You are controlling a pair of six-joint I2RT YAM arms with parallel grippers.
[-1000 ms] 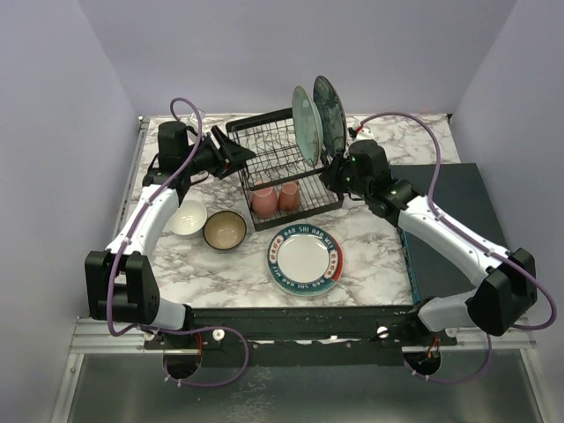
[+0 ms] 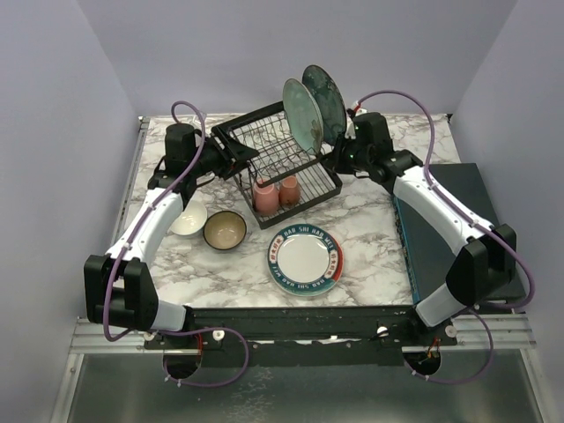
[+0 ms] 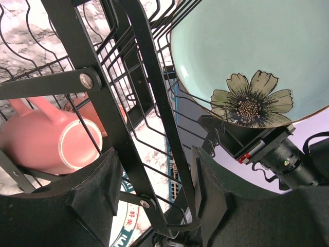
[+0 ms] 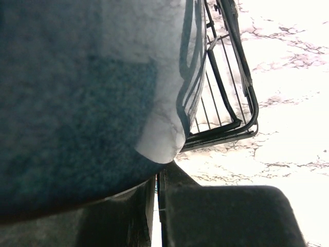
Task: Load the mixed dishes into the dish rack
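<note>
The black dish rack point(image 2: 337, 189) stands askew, its right end turned toward the back. Two large plates stand upright at that end: a pale green plate point(image 2: 302, 116) and a dark green plate point(image 2: 326, 97). Inside sit a pink mug point(image 3: 46, 136) and a reddish cup point(image 2: 289, 189). My left gripper is shut on the rack's left end bars. At the opposite end my right gripper point(image 2: 330, 160) is shut on the rack's frame; a plate point(image 4: 67, 118) hides its grip in the right wrist view.
A teal-rimmed plate point(image 2: 304, 259) lies in front of the rack. A white bowl point(image 2: 189, 218) and a brown bowl point(image 2: 225, 230) stand front left. To the right is a dark mat point(image 2: 463, 220). Bare marble point(image 2: 198, 278) shows at the front left.
My right gripper has moved toward the back and slightly right. The rack's right end has swung backward with it, and both upright plates have shifted left and back. The left gripper moved little.
</note>
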